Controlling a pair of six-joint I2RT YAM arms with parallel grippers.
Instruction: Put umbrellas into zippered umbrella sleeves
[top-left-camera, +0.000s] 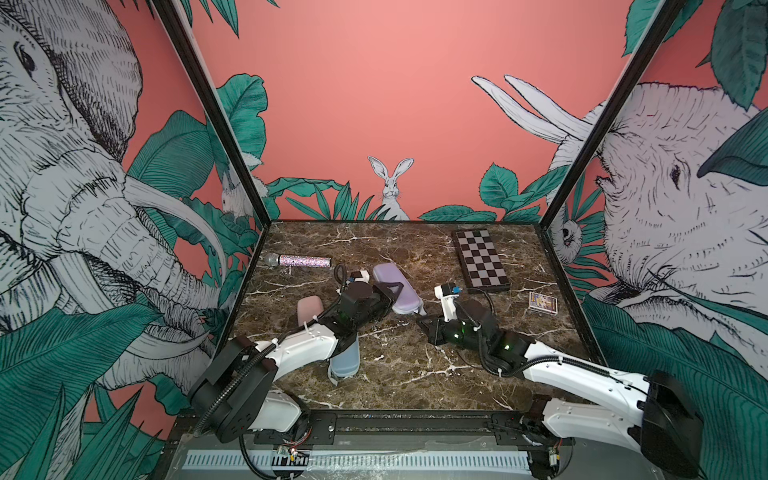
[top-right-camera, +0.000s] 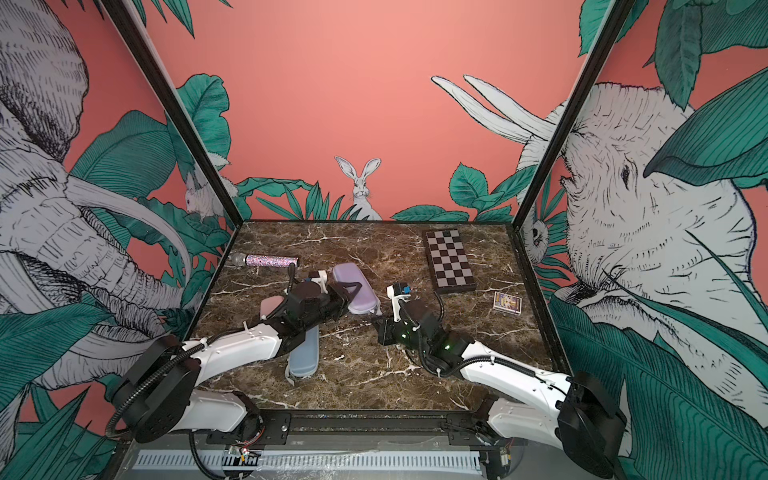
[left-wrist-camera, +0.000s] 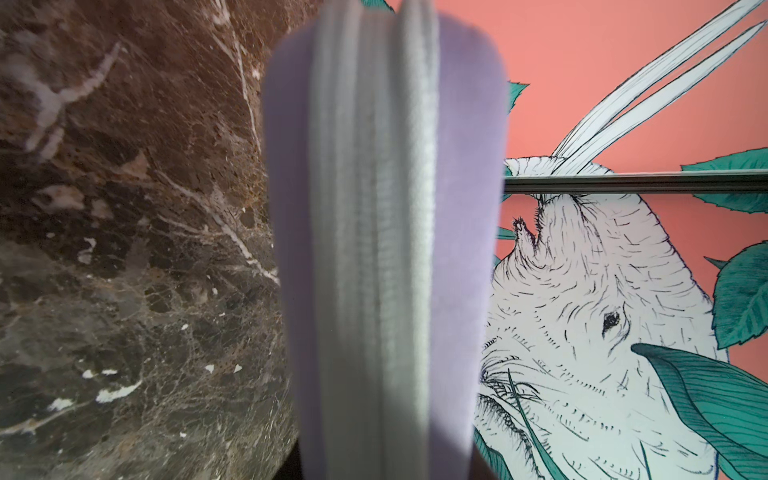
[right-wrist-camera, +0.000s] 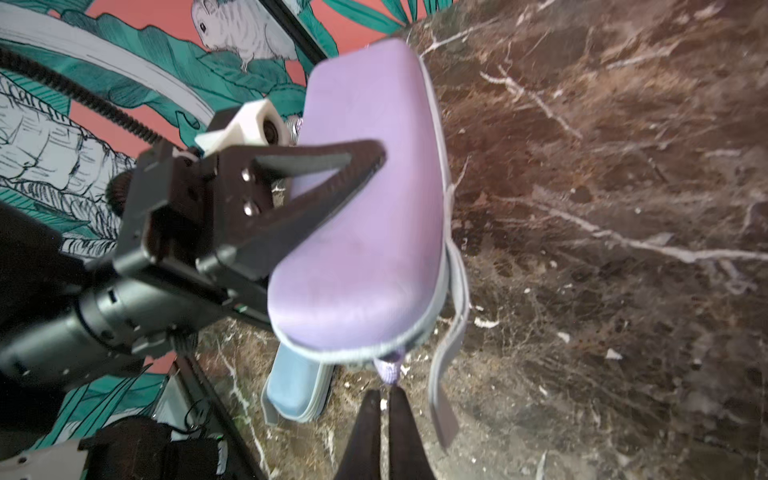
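My left gripper (top-left-camera: 397, 291) is shut on a lilac zippered case (top-left-camera: 389, 277), held tilted above the marble table. Seen from the left wrist, the case's pale zipper band (left-wrist-camera: 372, 240) runs down the middle, and the case hides most of the fingers. From the right wrist, a pale strap (right-wrist-camera: 452, 344) dangles off the case's edge and a small purple pull (right-wrist-camera: 389, 369) hangs at its lower end. My right gripper is shut, its tips right at the bottom of that pull; whether the pull is pinched, I cannot tell. No umbrella is recognisable.
A blue case (top-left-camera: 345, 364) and a pink case (top-left-camera: 309, 309) lie partly behind the left arm. Farther back lie a glittery microphone (top-left-camera: 302, 261) and a checkered board (top-left-camera: 482, 260); a card box (top-left-camera: 543, 302) is at right. Table right of the lilac case is mostly clear.
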